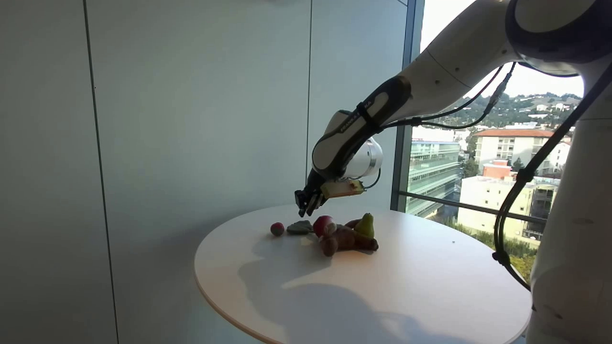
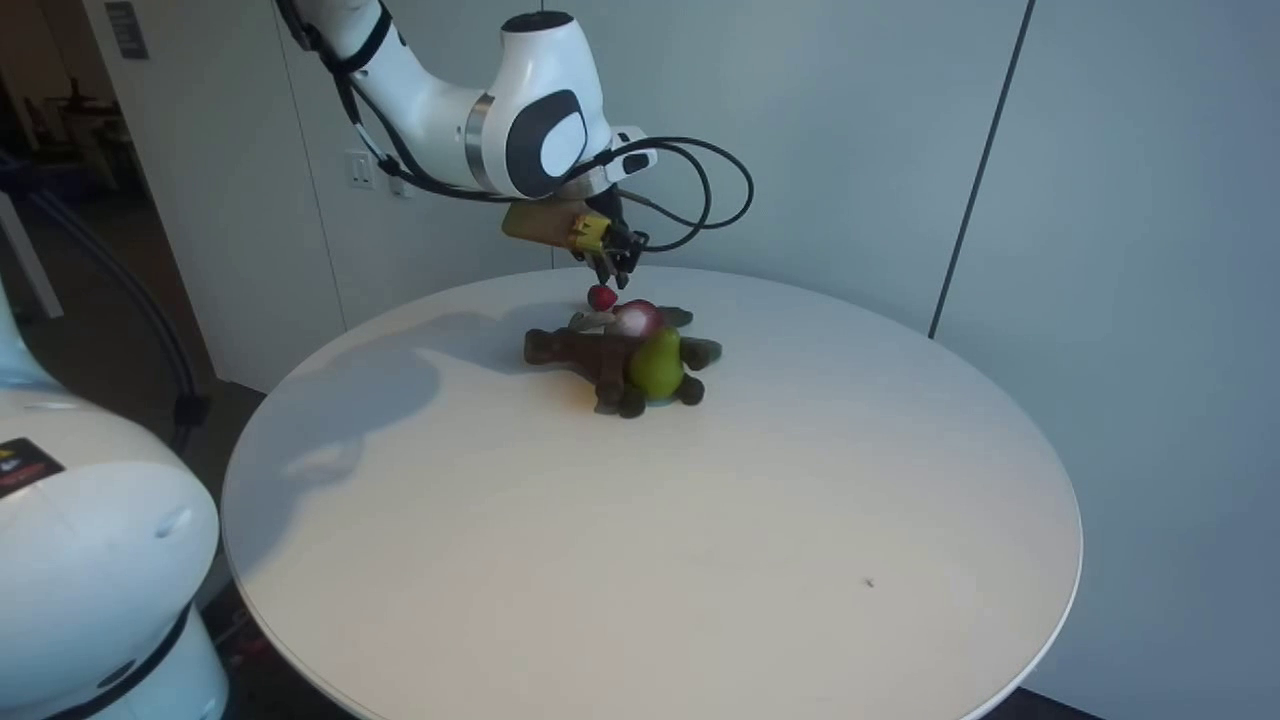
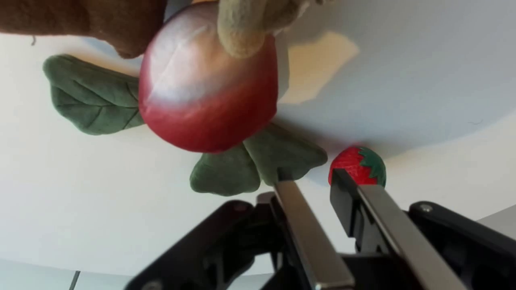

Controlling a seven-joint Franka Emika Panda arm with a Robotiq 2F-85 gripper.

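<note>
My gripper is above the far part of the round table, its fingers parted with a clear gap and nothing between them. A small red strawberry with a green cap [image 3: 356, 166] shows just beyond the right finger, which partly overlaps it. In exterior view 1 the strawberry [image 1: 278, 229] is left of the grey-green leaves [image 1: 299, 227], apart from the pile. The red and white radish-like vegetable [image 3: 208, 96] has green leaves [image 3: 227, 171] spread around it. Brown plush [image 1: 347, 238] lies against it, with a green pear [image 2: 656, 364] on top.
The white round table [image 2: 672, 564] is bare across its near and right areas. A wall [image 1: 201, 114] stands behind the table, close to the gripper's side. The table's far edge is near the pile.
</note>
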